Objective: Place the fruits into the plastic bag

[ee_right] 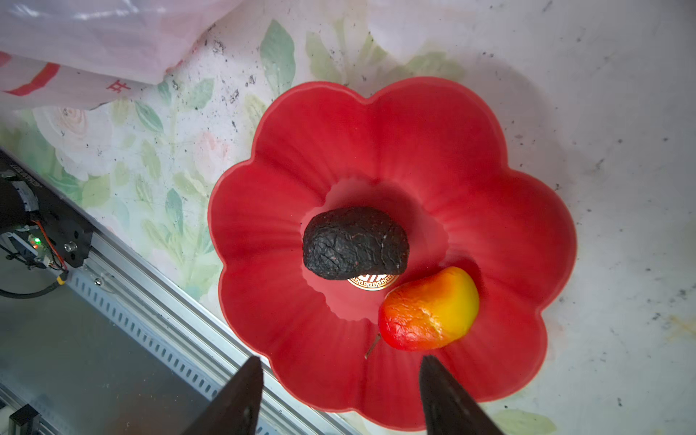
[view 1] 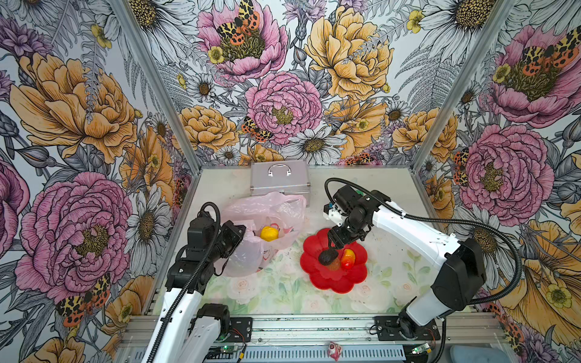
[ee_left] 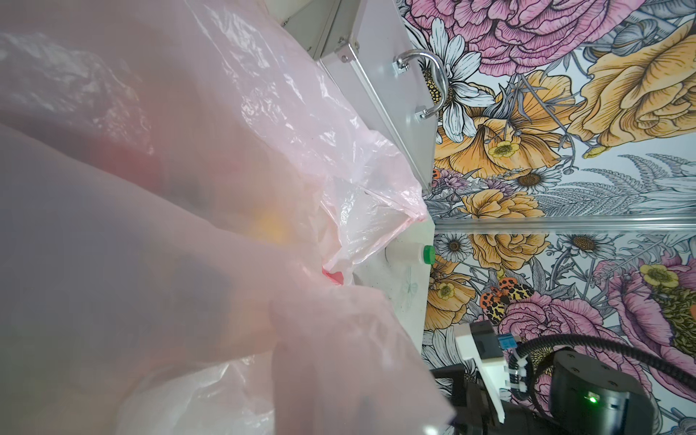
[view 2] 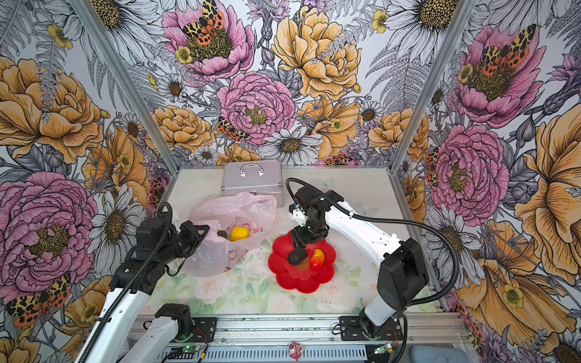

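Note:
Above the red flower-shaped bowl (ee_right: 275, 174) my right gripper stands open, with nothing between its fingers. Inside the bowl lie a dark wrinkled fruit (ee_right: 355, 243) and a red-and-yellow fruit (ee_right: 429, 308), side by side. To the left, the translucent pink plastic bag (view 1: 242, 263) lies spread with its mouth open. A yellow fruit (view 1: 269, 233) shows in that mouth, and a dark greenish thing (view 2: 222, 233) sits beside it. My left gripper (view 1: 241, 234) is shut at the bag's left edge; pink plastic fills the left wrist view and hides its fingers.
A silver case (view 1: 280, 178) with a handle stands behind the bag. A white bottle with a green cap (ee_left: 427, 254) stands farther back on the table. Bare table (view 1: 393, 266) lies to the bowl's right.

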